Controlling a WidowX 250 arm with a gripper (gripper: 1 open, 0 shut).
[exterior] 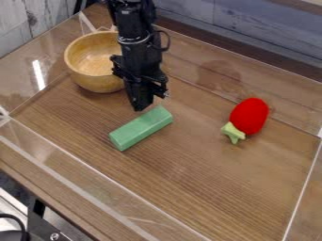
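Observation:
The black robot arm reaches down from the top of the view, and its gripper [149,97] hangs low over the wooden table, shut. It is just above and behind a green rectangular block [141,127] lying diagonally at the centre. No object shows between its fingers.
A tan bowl [88,62] sits behind and left of the gripper. A red oval object [250,115] with a small pale green piece [233,133] lies at the right. The front of the table [214,188] is clear.

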